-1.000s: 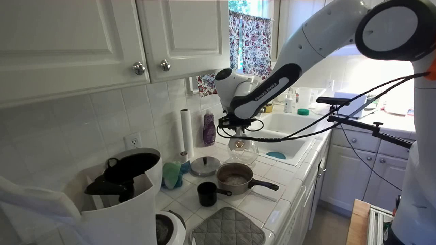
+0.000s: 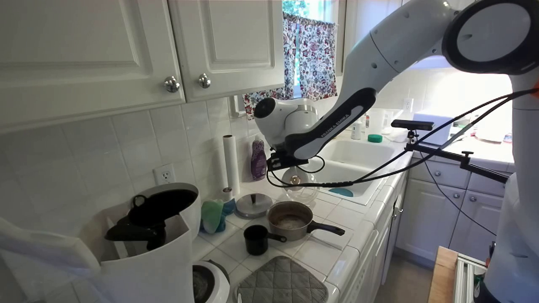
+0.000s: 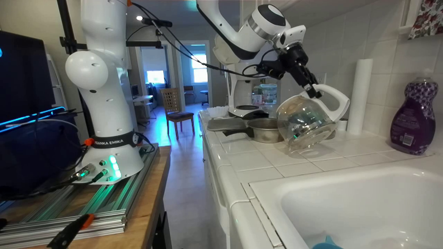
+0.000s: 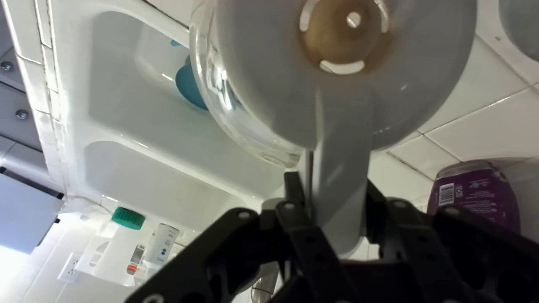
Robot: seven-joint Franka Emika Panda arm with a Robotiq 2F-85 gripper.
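Note:
A glass coffee carafe (image 3: 305, 118) with a white handle and lid hangs tilted just over the white tiled counter; whether its lower edge touches the tiles I cannot tell. My gripper (image 3: 312, 92) is shut on the carafe's handle. From the wrist, the white handle (image 4: 341, 176) runs between my dark fingers, and the lid (image 4: 348, 101) lies beyond it. In the first exterior view the carafe (image 2: 298, 189) shows only partly, below the wrist and cables.
A grey saucepan (image 2: 290, 219), a black small pot (image 2: 256, 240) and a pan lid (image 2: 254, 204) sit beside the carafe. A purple soap bottle (image 3: 415, 114) and paper towel roll (image 3: 360, 97) line the wall. The sink (image 3: 353, 182) lies close by.
The wrist has tipped and shifted slightly left and down in the first exterior view. The carafe has barely moved there.

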